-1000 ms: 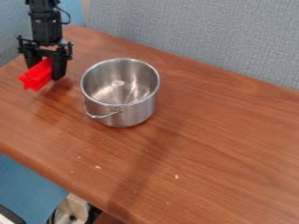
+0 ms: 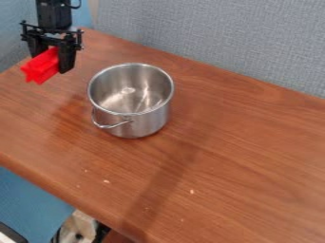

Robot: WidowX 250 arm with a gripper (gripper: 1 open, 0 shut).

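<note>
My black gripper point(image 2: 51, 47) is at the top left of the camera view, shut on a red block point(image 2: 38, 68) that it holds in the air near the table's far left edge. A steel pot point(image 2: 131, 100) with a wire handle stands on the wooden table to the right of the gripper and slightly lower in the image.
The wooden table point(image 2: 229, 171) is clear to the right of the pot and in front of it. A grey wall point(image 2: 229, 38) runs behind the table, and a blue area lies beyond its near left edge.
The gripper has risen with the red block, which now sits higher in the image than a second ago. The pot has not moved.
</note>
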